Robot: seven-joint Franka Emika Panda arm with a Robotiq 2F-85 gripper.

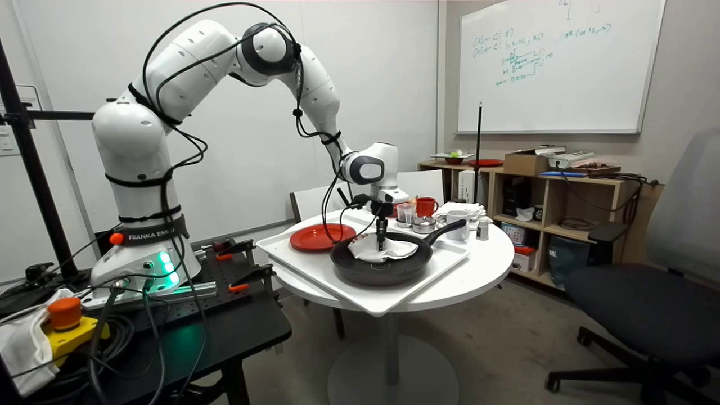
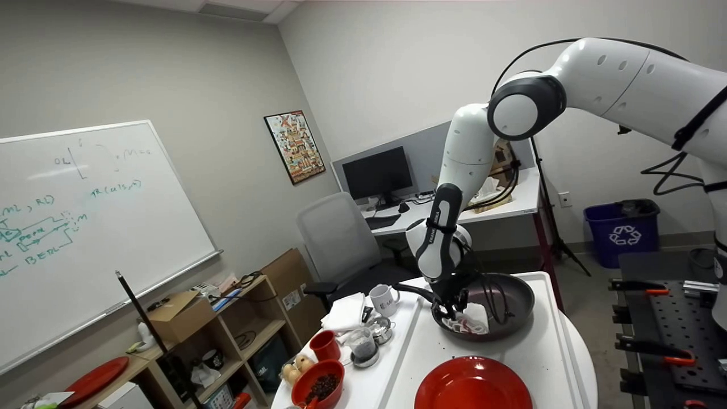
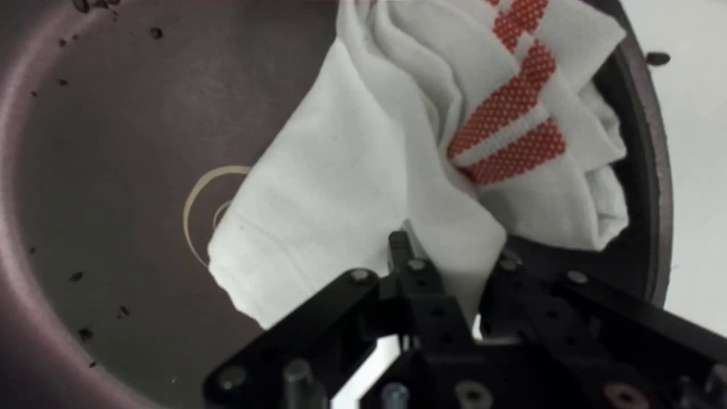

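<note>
My gripper is shut on a white cloth (image 3: 341,157) with red stripes, pinching a fold of it between the fingers. The cloth lies bunched inside a dark frying pan (image 1: 381,273), its striped part against the pan's wall in the wrist view. In exterior view 1 the gripper (image 1: 381,246) points straight down into the pan. Small dark bits (image 3: 85,334) are scattered over the bare part of the pan's bottom. The pan's handle (image 1: 445,230) extends to the back right.
A white tray (image 1: 364,300) bears the pan and a red plate (image 1: 322,237). Beyond the tray stand a white mug (image 2: 383,300), a red cup (image 2: 325,345), a red bowl (image 2: 318,383) of dark bits, and glass jars. The tray's front corner is bare.
</note>
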